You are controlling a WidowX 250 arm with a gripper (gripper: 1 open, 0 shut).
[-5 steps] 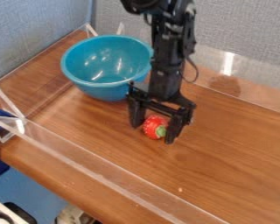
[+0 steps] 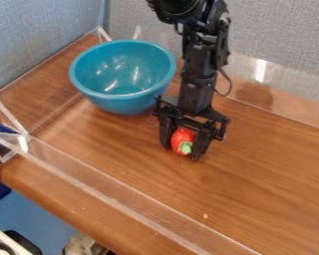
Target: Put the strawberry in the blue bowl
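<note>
Between the black fingers of my gripper (image 2: 183, 143) is the red strawberry (image 2: 181, 135), its green top (image 2: 186, 148) facing the camera. The gripper is shut on it, low over the wooden table; whether the strawberry touches the wood I cannot tell. Behind and to the left stands the blue bowl (image 2: 101, 92), upright, and the part of it that shows inside is empty. The arm passes just to the right of the bowl's rim.
The wooden table (image 2: 262, 179) is clear to the right and in front. A transparent strip (image 2: 116, 194) runs along the front left edge. Grey walls (image 2: 289, 40) close off the back. A blue object is at the left edge.
The fingers have closed in around the strawberry. The gripper has shifted slightly right, and the strawberry now lies tipped on its side with its green top low and toward the camera. The bowl has not moved.
</note>
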